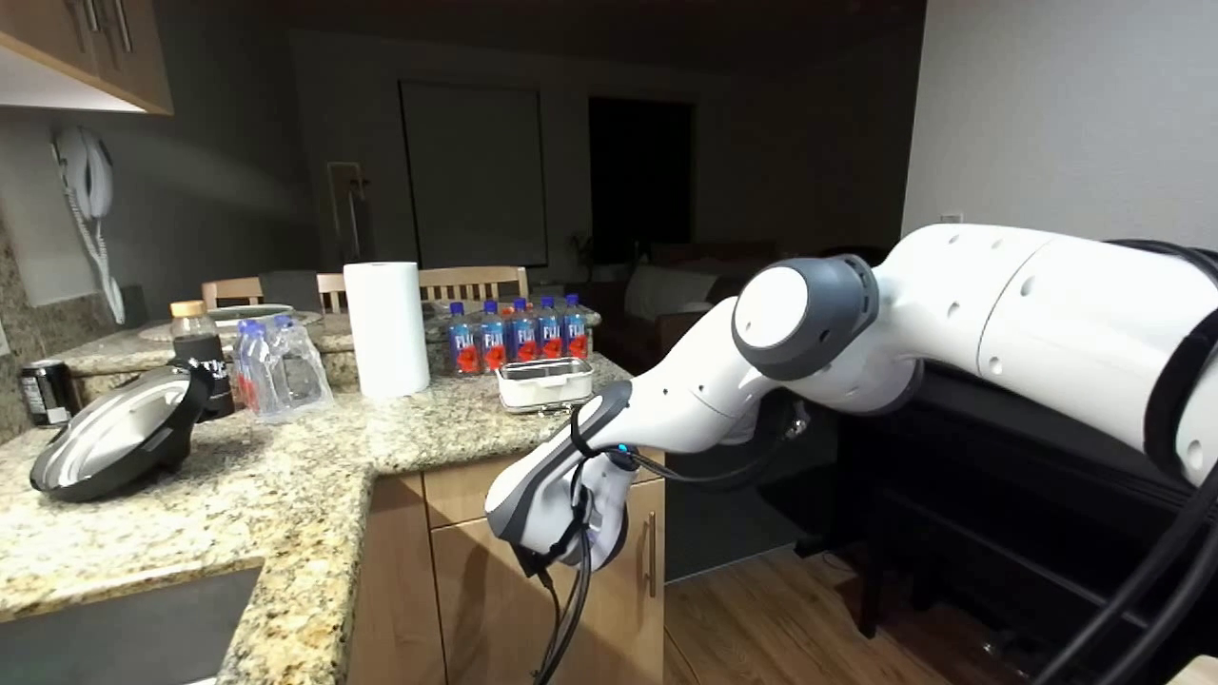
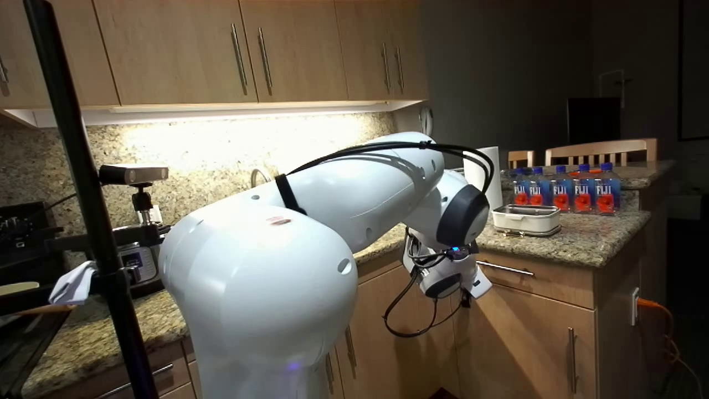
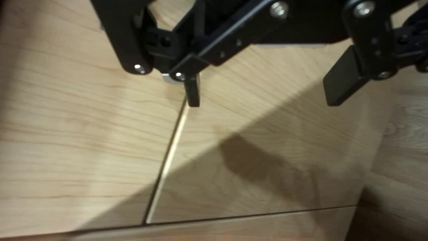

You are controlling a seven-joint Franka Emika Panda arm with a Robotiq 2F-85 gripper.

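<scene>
My gripper stands open in the wrist view, its two dark fingers wide apart and nothing between them. It faces the light wooden cabinet front (image 3: pixel 256 124), where a seam runs between two panels near the left finger. The gripper's shadow falls across the wood. In exterior view 1 the arm's wrist (image 1: pixel 559 514) is low in front of the cabinet door (image 1: pixel 491 594), below the counter edge; the fingers are hidden there. A bar handle (image 2: pixel 505 268) on the drawer shows in exterior view 2, close to the wrist. Contact with the cabinet cannot be made out.
On the granite counter (image 1: pixel 377 440) stand a white lidless box (image 1: pixel 545 394), several Fiji bottles (image 1: pixel 521 339), a paper towel roll (image 1: pixel 388 331) and a tilted black-rimmed lid (image 1: pixel 120 428). A vertical door handle (image 1: pixel 652 556) is right of the wrist. Cables hang below it.
</scene>
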